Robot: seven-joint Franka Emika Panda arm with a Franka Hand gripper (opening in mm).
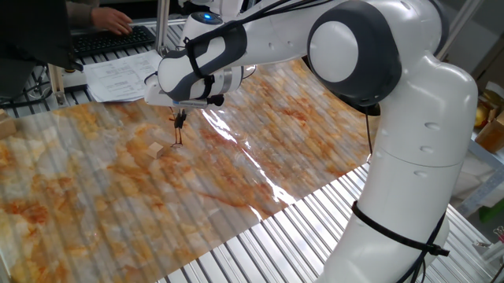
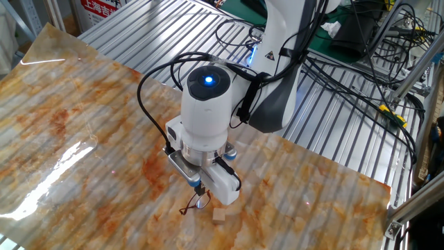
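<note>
A small pale wooden block (image 1: 155, 149) lies on the marbled sheet (image 1: 87, 204). In the second exterior view the same block (image 2: 219, 214) sits just beside and below the arm's end. My gripper (image 1: 177, 143) points down close to the block, with a small gap between them in the first view. Its lower parts are thin and dark, with a reddish-brown loop around the gripper (image 2: 197, 203) in the second view. They are too small to show how the fingers stand or whether anything thin is between them.
Papers (image 1: 124, 77) and a keyboard (image 1: 110, 41) lie beyond the sheet, with a person's hand (image 1: 112, 20) over the keys. Black cables (image 2: 147, 104) loop beside the wrist. Most of the sheet is bare, and the ribbed metal table (image 2: 333, 125) borders it.
</note>
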